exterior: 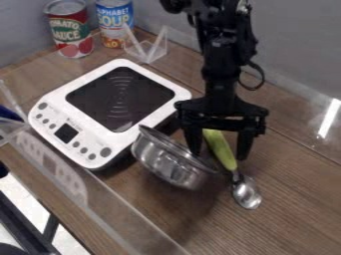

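Observation:
My black gripper [218,134] is low at the centre, just behind a steel pot [174,164] that is tilted beside the white hot plate [74,136]. The fingers are open, not shut on the pot. A spoon [245,192] with a yellow-green handle lies on the wooden table [285,219] under and to the right of the gripper.
A tomato sauce can [71,30] and an alphabet soup can [115,22] stand at the back left beside a clear plastic holder [144,45]. The table's right side is clear.

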